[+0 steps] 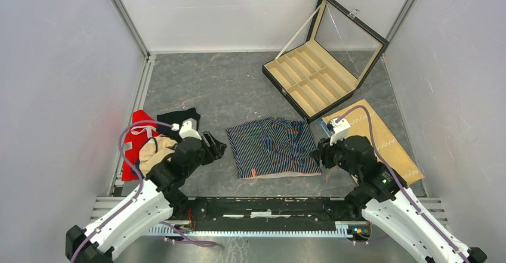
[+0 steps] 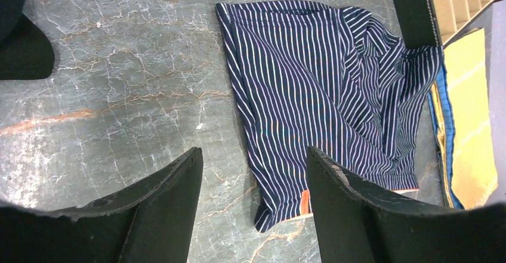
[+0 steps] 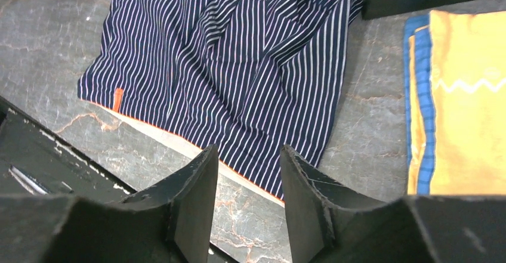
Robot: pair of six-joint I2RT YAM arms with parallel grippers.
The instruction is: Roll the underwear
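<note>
Dark striped underwear [image 1: 271, 147] lies spread on the grey table, its orange-edged waistband toward the front and its upper right part bunched in folds. In the left wrist view the underwear [image 2: 298, 96] has a small orange tag near its lower corner. My left gripper [image 1: 218, 142] stands open just left of the cloth, nothing between its fingers. At the cloth's front right corner is my right gripper [image 1: 317, 158]. Its fingers [image 3: 200, 194] are apart, and the waistband corner of the underwear [image 3: 250, 114] lies beyond and below their tips, not visibly gripped.
An open compartment box [image 1: 286, 94] with a glass lid stands at the back right. A folded yellow cloth [image 1: 388, 147] lies on the right. Red [image 1: 134, 141], beige and black garments lie at the left. Grey table [image 1: 209, 84] is bare behind the underwear.
</note>
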